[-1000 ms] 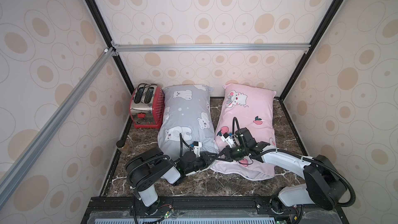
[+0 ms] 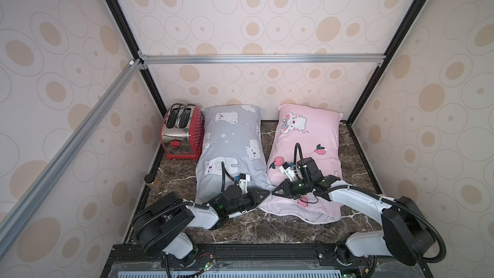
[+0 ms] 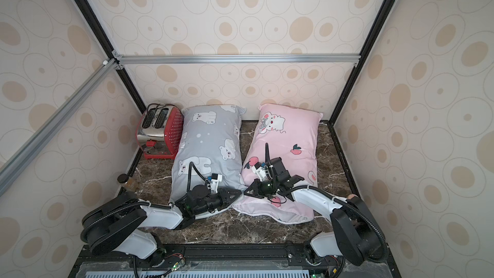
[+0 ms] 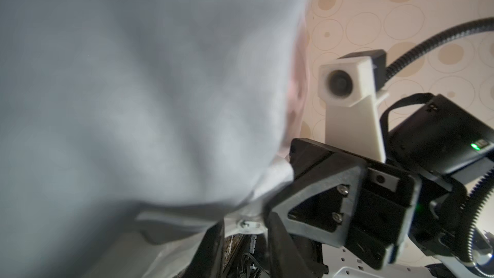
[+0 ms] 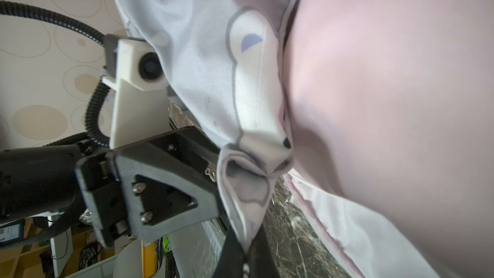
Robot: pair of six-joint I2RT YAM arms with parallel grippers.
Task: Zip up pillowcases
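Note:
The grey bear-print pillowcase [image 2: 229,139] lies left of the pink one [image 2: 303,139]. At its near right corner both grippers nearly meet. My right gripper [image 2: 275,193] is shut on that corner, whose folded fabric [image 5: 244,185] runs down between its fingers in the right wrist view. My left gripper [image 2: 258,198] is just to the left; in the left wrist view its fingers stand apart, with a small zipper pull [image 4: 249,225] on a white band showing in the gap. The pink pillowcase's loose near end lies under and beside my right gripper.
A red-and-steel toaster [image 2: 177,139] stands at the back left, and a small jar [image 2: 153,182] by the left wall. Patterned walls and rails enclose the marble counter [image 2: 288,234], whose front strip is bare.
The left arm has swung toward the left front while its gripper stays near the corner. My right gripper has shifted slightly right since a second ago.

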